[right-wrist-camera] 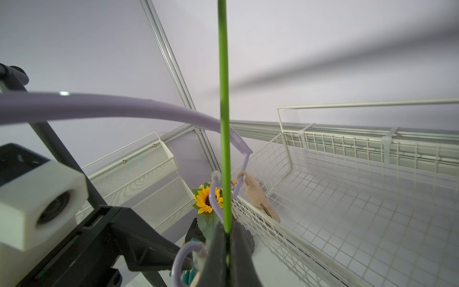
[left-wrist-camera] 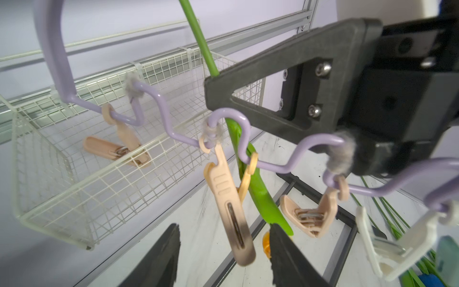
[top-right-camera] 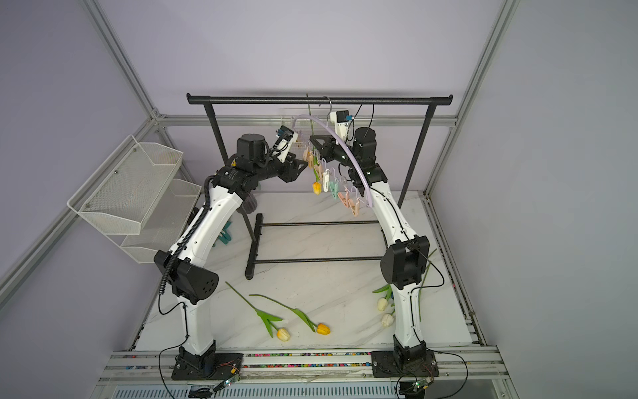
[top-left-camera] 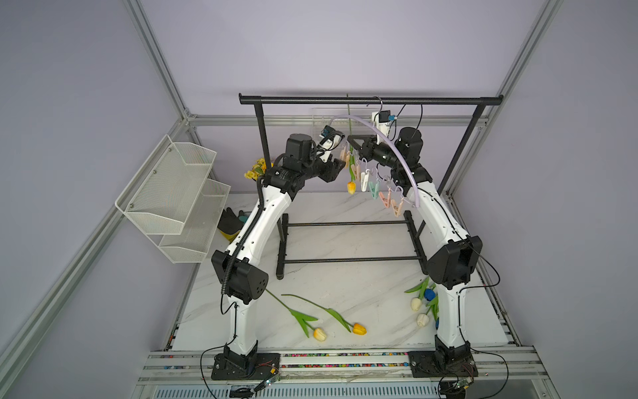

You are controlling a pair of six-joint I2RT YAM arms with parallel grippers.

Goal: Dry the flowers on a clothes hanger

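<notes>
The lavender hanger (top-left-camera: 408,169) with clothespins hangs from the black rail. My right gripper is shut on the green stem (right-wrist-camera: 223,86) of a yellow tulip (top-left-camera: 351,187), which hangs head down. My left gripper is open around the lower end of a peach clothespin (left-wrist-camera: 227,210), just left of that stem. More pins in white, peach and teal hang along the hanger.
Loose tulips (top-left-camera: 359,329) lie on the front left and front right of the table. A wire basket (left-wrist-camera: 62,177) is behind the hanger; mesh shelves (top-left-camera: 166,186) and sunflowers (right-wrist-camera: 208,198) stand left.
</notes>
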